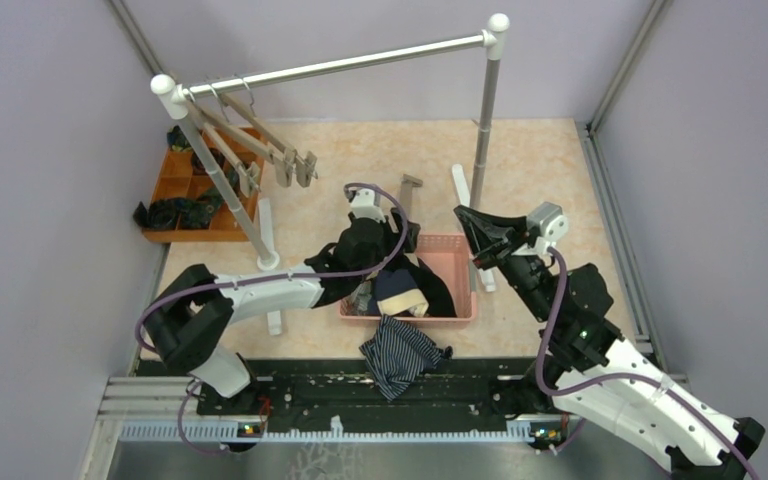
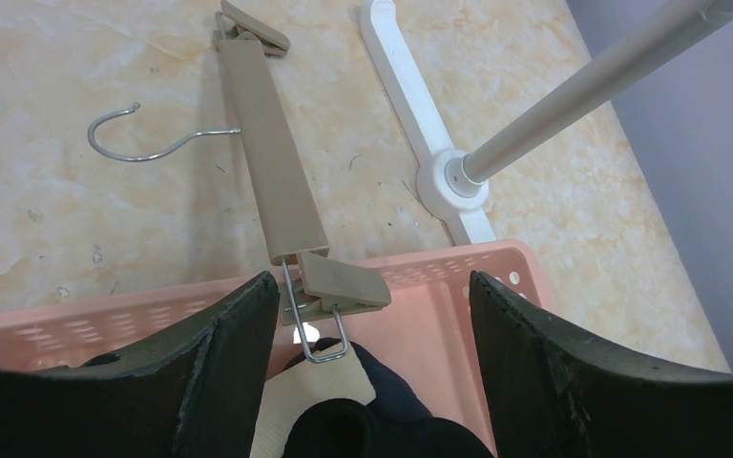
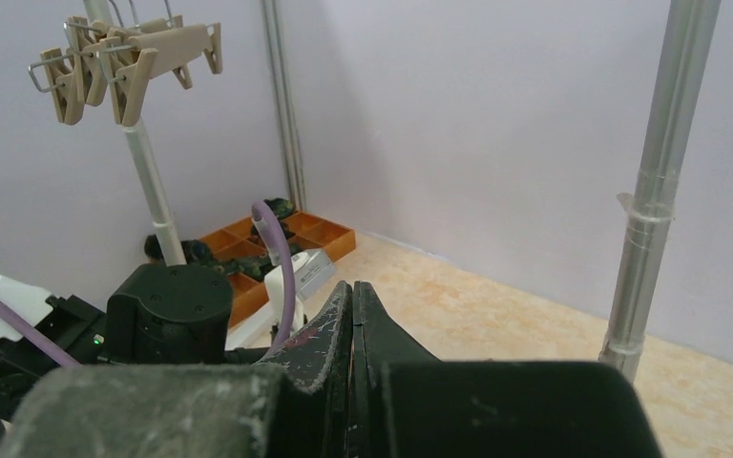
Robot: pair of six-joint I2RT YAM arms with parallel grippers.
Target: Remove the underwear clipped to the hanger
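Observation:
In the left wrist view a beige clip hanger (image 2: pixel 272 153) lies on the table, its near clip (image 2: pixel 344 281) over the pink basket's rim. Beneath that clip are a beige cloth (image 2: pixel 320 386) and black clothing (image 2: pixel 391 377); whether the clip grips any cloth I cannot tell. My left gripper is open, its fingers apart on either side of the clip. From above, the left gripper (image 1: pixel 410 236) is at the basket's back edge and partly covers the hanger (image 1: pixel 407 192). My right gripper is shut in the air, nothing showing between its fingertips.
The pink basket (image 1: pixel 450 318) holds dark and beige clothes. A striped cloth (image 1: pixel 400 355) lies before it. Several empty hangers (image 1: pixel 250 135) hang at the left of the rack (image 1: pixel 335 62), near an orange divided tray (image 1: pixel 175 190). The back right table is clear.

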